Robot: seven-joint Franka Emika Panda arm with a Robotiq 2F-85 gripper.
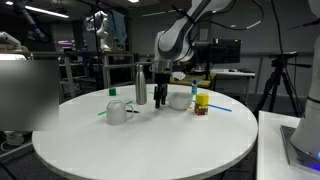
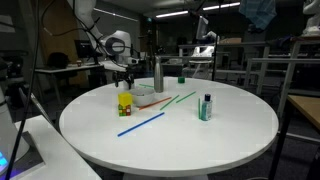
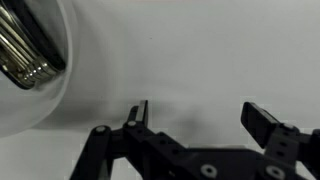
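Note:
My gripper [image 1: 160,98] hangs low over the white round table, between the grey bottle [image 1: 141,86] and the white bowl [image 1: 180,101]. In the wrist view its dark fingers stand well apart, so the gripper is open, with only bare table between them. The bowl's rim [image 3: 68,70] curves in at the left of that view, just outside one finger. Inside the bowl lies a black and metallic object [image 3: 28,48], partly cut off by the frame. A white mug [image 1: 117,114] stands nearer the table's left.
Around the bowl are a yellow block [image 2: 125,101], a blue marker [image 2: 141,124], a red marker [image 2: 155,104], a green marker [image 2: 180,97] and a small teal-labelled bottle [image 2: 205,108]. A green block [image 2: 181,79] sits far back. The table's front [image 1: 150,150] is clear.

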